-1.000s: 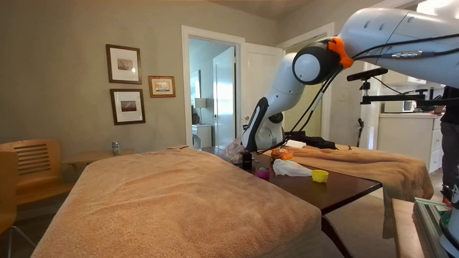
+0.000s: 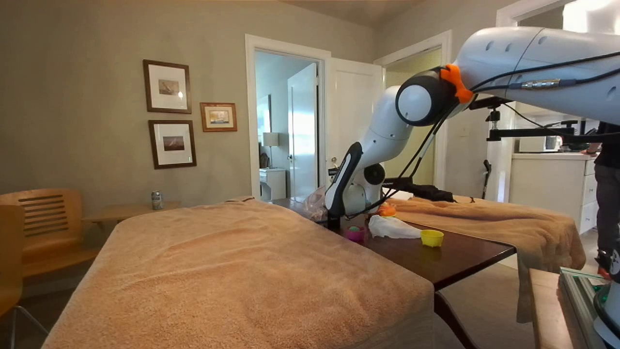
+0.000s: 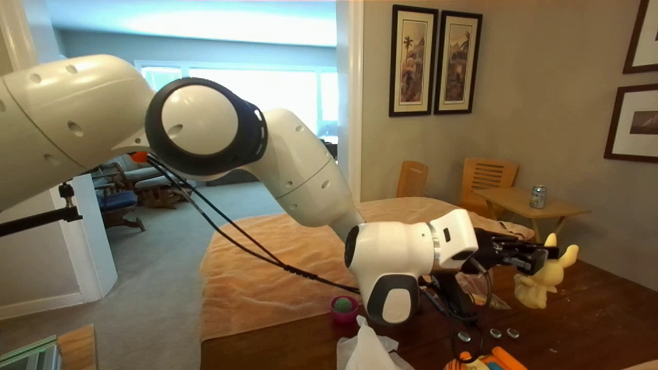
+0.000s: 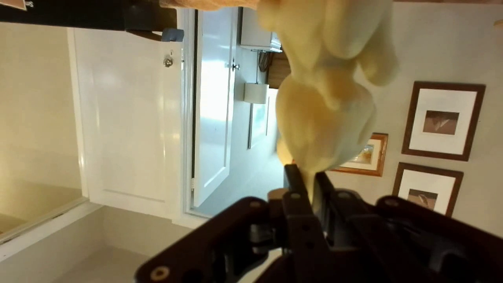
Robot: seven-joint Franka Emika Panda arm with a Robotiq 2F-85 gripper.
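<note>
A pale yellow figurine with long ears is at the right of exterior view 2, over the dark table. My gripper reaches it from the left at head height. In the wrist view, which is upside down, the figurine fills the upper middle. There my gripper is shut on a narrow part of it, seemingly an ear. Whether its base touches the table, I cannot tell. Exterior view 1 hides both figurine and fingertips behind the arm.
On the table are a magenta pot with a green cactus, a crumpled white bag, an orange toy, several small shiny discs and a yellow cup. A towel-covered surface adjoins it.
The arm has sunk somewhat in exterior view 1: its upper link and elbow sit lower. The wrist has also come down slightly. Things visible on the table have stayed put.
</note>
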